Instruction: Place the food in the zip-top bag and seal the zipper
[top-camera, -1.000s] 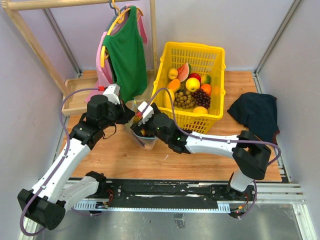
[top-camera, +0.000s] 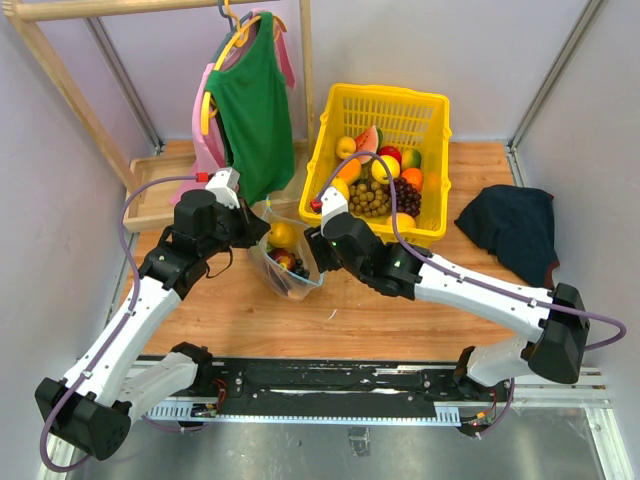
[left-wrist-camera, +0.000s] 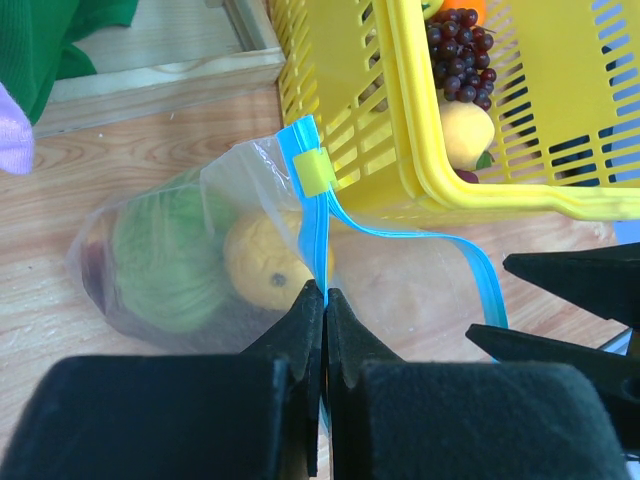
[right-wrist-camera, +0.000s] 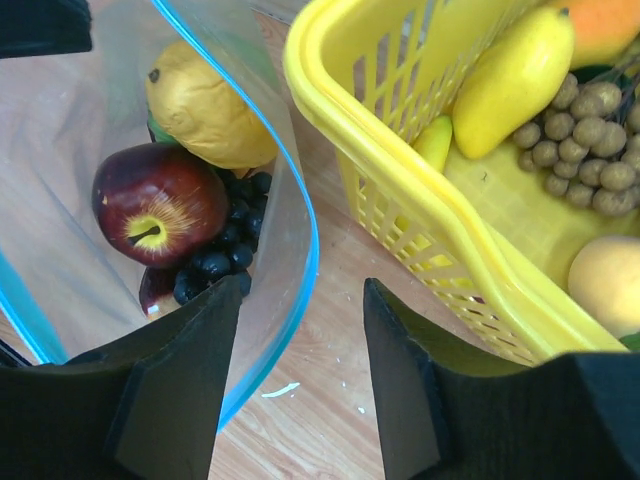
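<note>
The clear zip top bag (top-camera: 290, 284) stands with its mouth open, and its blue rim shows in both wrist views. Inside it the right wrist view shows a dark red apple (right-wrist-camera: 160, 205), a yellow fruit (right-wrist-camera: 212, 110) and black grapes (right-wrist-camera: 222, 250). My left gripper is shut on the bag's rim, just below a yellow tab (left-wrist-camera: 315, 172). At the bag's right side my right gripper is open, with no fruit between its fingers; the blue rim (right-wrist-camera: 303, 275) runs through the gap, close to the left finger.
The yellow basket (top-camera: 438, 150) with more fruit stands behind and right of the bag, close to my right gripper. Clothes hang from a wooden rack at the back left. A dark cloth (top-camera: 510, 232) lies at the right. The front wooden tabletop is clear.
My right gripper has drawn from over the bag's mouth to the bag's right side, uncovering the fruit inside. The left arm has kept its place at the rim.
</note>
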